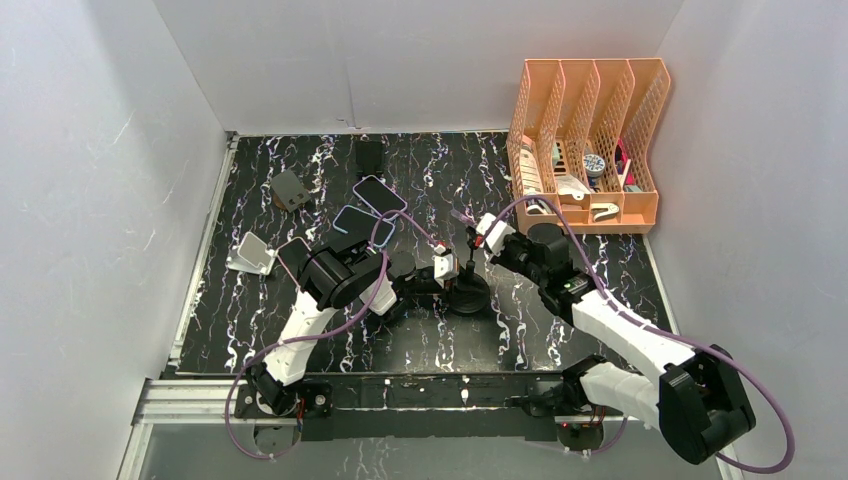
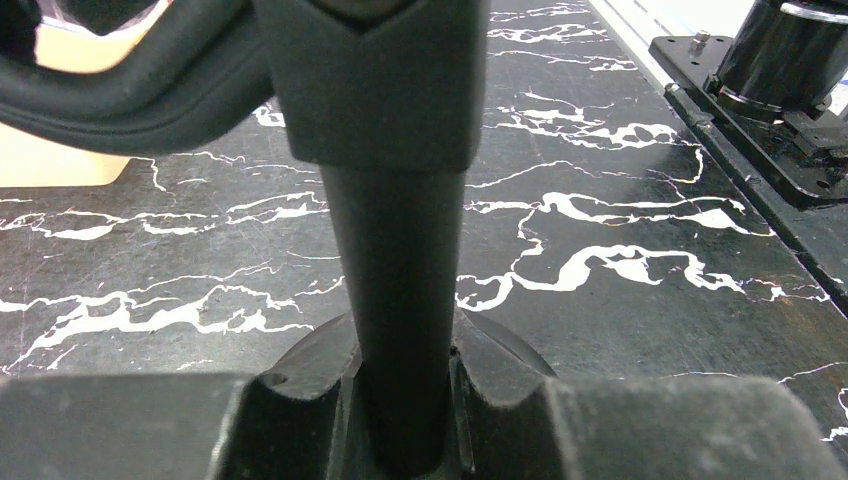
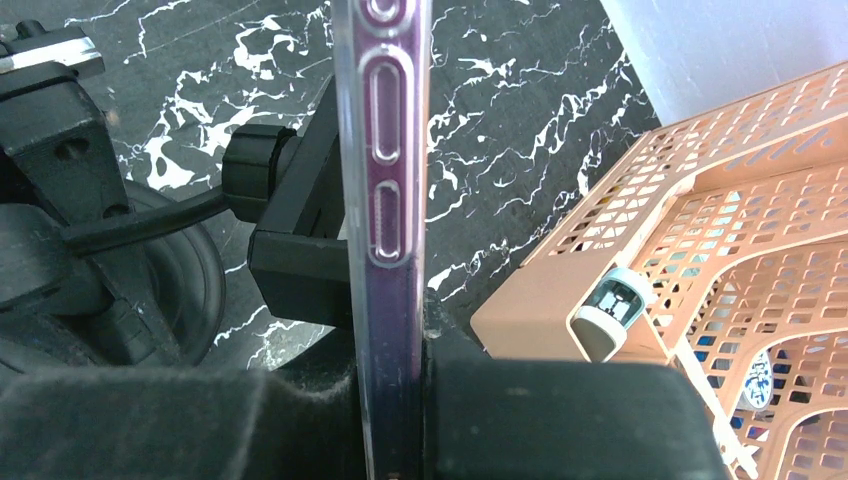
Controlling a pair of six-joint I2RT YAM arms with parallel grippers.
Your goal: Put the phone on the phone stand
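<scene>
The black phone stand [image 1: 469, 296] has a round base and upright post [image 2: 395, 260]; my left gripper is shut on that post. My right gripper is shut on a phone in a clear case [image 3: 388, 290], seen edge-on with its side buttons showing. In the right wrist view the phone stands just in front of the stand's black clamp head [image 3: 295, 280]; whether they touch I cannot tell. In the top view the phone is above the stand, mostly small and hard to see.
An orange divided basket [image 1: 630, 205] with small items is at the back right. Several phones [image 1: 380, 194] and small stands [image 1: 250, 258] lie across the back and left of the marble table [image 1: 260, 330]. Bare table shows right of the stand.
</scene>
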